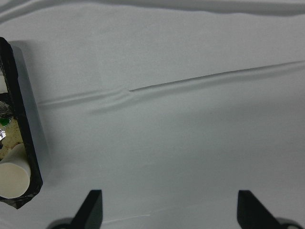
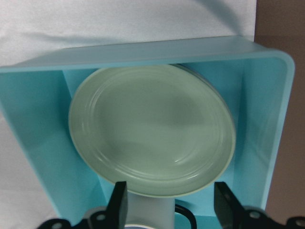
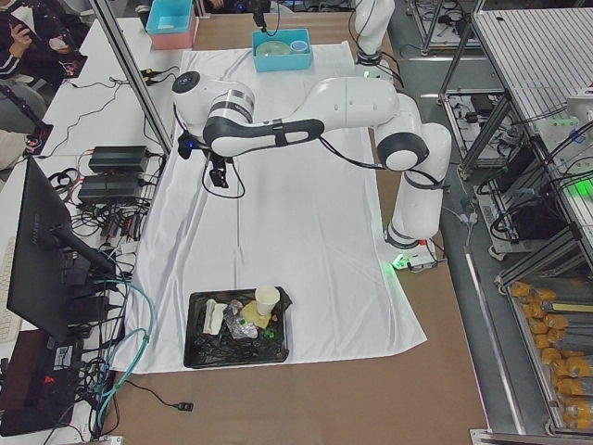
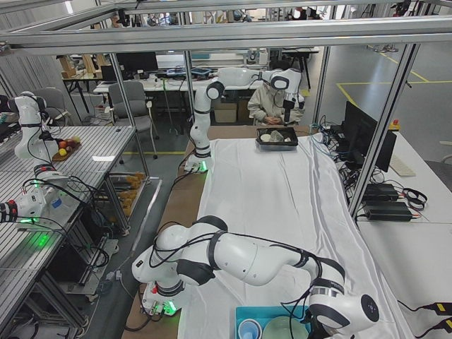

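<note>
A blue bin [image 3: 283, 63] at the far end of the white cloth holds a pale green plate [image 2: 151, 129] and a cup [image 3: 298, 46]. My right gripper hangs open over the bin, the plate below it. A black tray [image 3: 199, 343] at the other end holds a white paper cup [image 3: 267, 298], crumpled foil, a yellow piece and a white item; the left wrist view shows its edge at the left. My left gripper is open above bare cloth, nothing between its fingers.
The white cloth [image 3: 278, 241] between tray and bin is clear. A monitor, power units and cables stand along one side of the table; a metal-topped bench stands on the other. A person sits beyond the tray's end in the camera right view.
</note>
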